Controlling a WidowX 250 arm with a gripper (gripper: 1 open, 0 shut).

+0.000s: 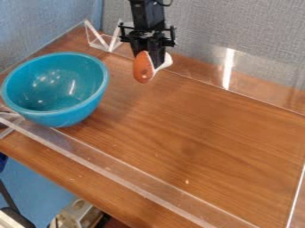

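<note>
My gripper (149,49) hangs from the top of the view, shut on an orange object (142,68) with a white part at its right side. It holds this object above the wooden table, to the right of and behind a teal bowl (60,107). The bowl looks empty.
The wooden table (202,142) is clear across its middle and right. Transparent edging (143,187) runs along its sides, with grey padded walls behind. A small metal and plastic item (74,214) sits below the front edge at the bottom left.
</note>
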